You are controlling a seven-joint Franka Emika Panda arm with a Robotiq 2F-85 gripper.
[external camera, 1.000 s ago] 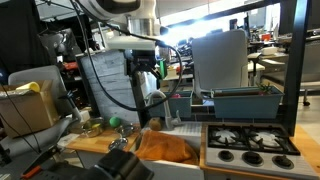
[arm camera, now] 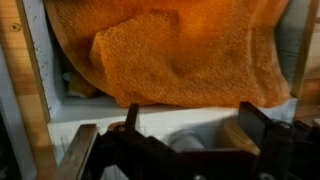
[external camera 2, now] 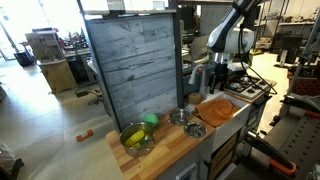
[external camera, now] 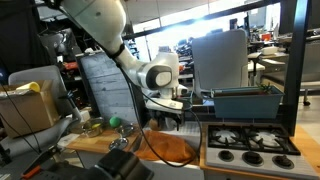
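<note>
An orange cloth (arm camera: 185, 50) lies crumpled across the sink (arm camera: 75, 108), whose pale rim shows in the wrist view. Above the near edge of the cloth hangs my gripper, fingers open and apart, with nothing held between the fingers. From the side, the gripper (external camera: 167, 124) points downward over the back part of the cloth (external camera: 167, 147). A brown, round-edged object (arm camera: 232, 134) sits near the right finger, partly hidden by the gripper. Something yellowish is tucked beside the cloth at its left.
A stove (external camera: 252, 149) adjoins the sink on the right. A blue box (external camera: 243, 105) stands behind it. To the left on the wooden counter are metal pots (external camera 2: 195, 130), a green round object (external camera 2: 152, 120) and a metal bowl (external camera 2: 132, 156) with yellow and green items.
The arm has come down and reached back from high above the counter to over the sink. The cloth looks unmoved.
</note>
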